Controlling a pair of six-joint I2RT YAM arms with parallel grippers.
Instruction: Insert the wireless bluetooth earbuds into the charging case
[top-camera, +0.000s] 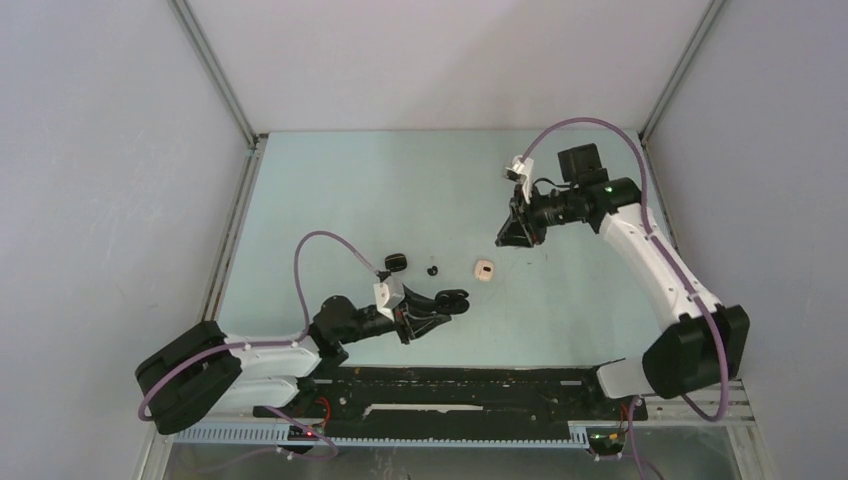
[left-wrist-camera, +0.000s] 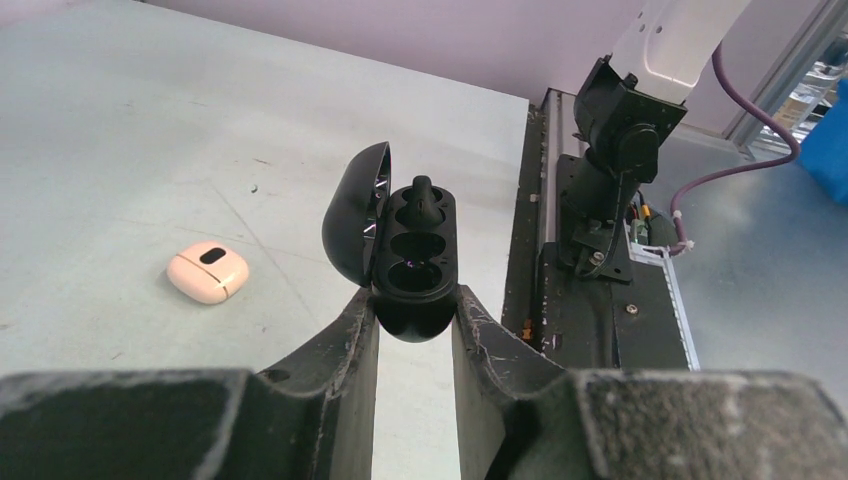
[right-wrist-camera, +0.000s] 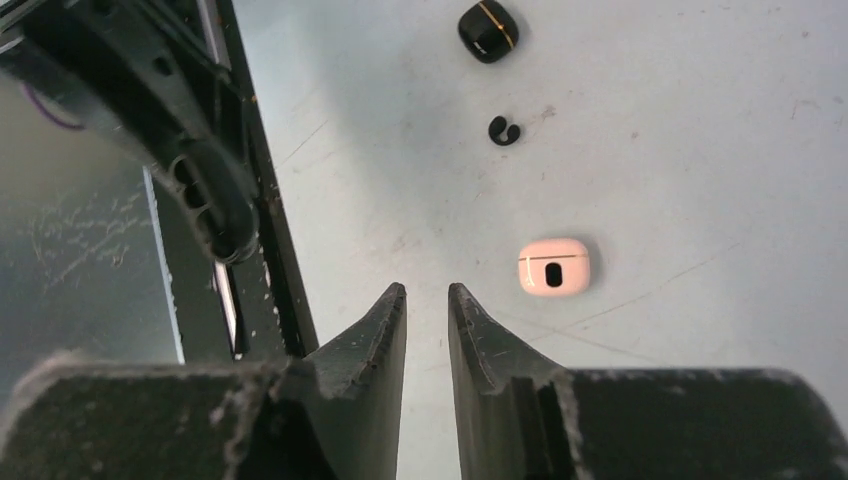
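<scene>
My left gripper is shut on the black charging case (left-wrist-camera: 414, 270), held upright with its lid open. One black earbud (left-wrist-camera: 423, 208) sits in an end well; other wells look empty. A small black earbud (right-wrist-camera: 505, 131) lies on the table, also seen as a dark speck (top-camera: 433, 270) in the top view. My right gripper hangs to the upper right of the case, fingers slightly apart with nothing between them.
A pink case (right-wrist-camera: 554, 265) and another black case (right-wrist-camera: 487, 30) lie on the pale table (top-camera: 340, 180). The back of the table is clear.
</scene>
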